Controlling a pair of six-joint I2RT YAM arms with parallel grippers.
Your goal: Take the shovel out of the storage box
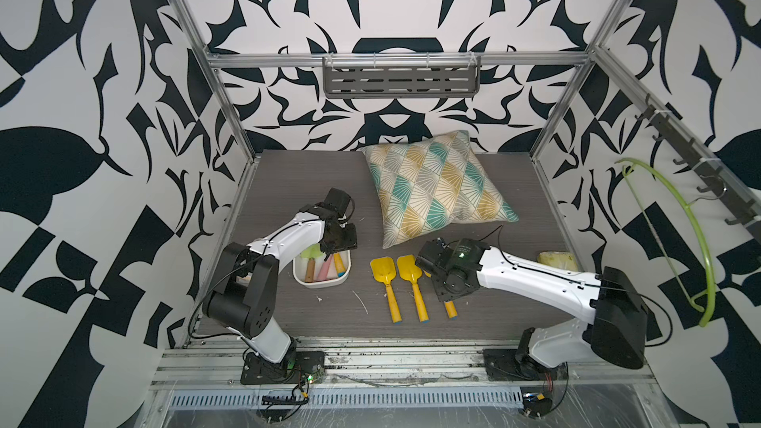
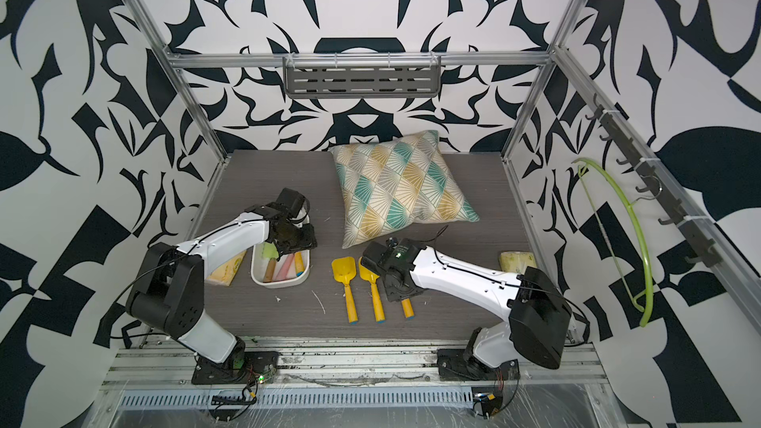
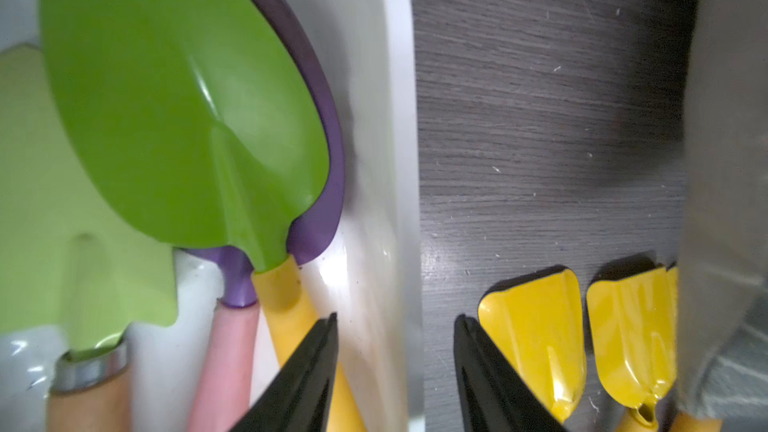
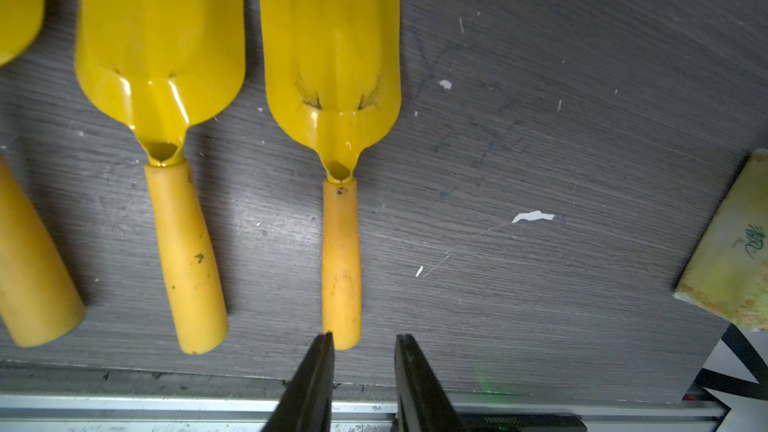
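Observation:
The white storage box (image 1: 321, 283) sits left of centre, holding a green trowel (image 3: 184, 112) with a yellow handle, a purple trowel (image 3: 316, 224) with a pink handle and a light green shovel (image 3: 120, 272). My left gripper is part open over the box's right wall (image 3: 392, 192), with nothing held. Three yellow shovels (image 2: 343, 269) lie on the table right of the box. My right gripper is part open above the rightmost shovel's handle (image 4: 341, 264), holding nothing.
A patterned pillow (image 1: 436, 182) lies at the back. A yellowish object (image 4: 724, 240) is at the table's right. The back left of the table is clear.

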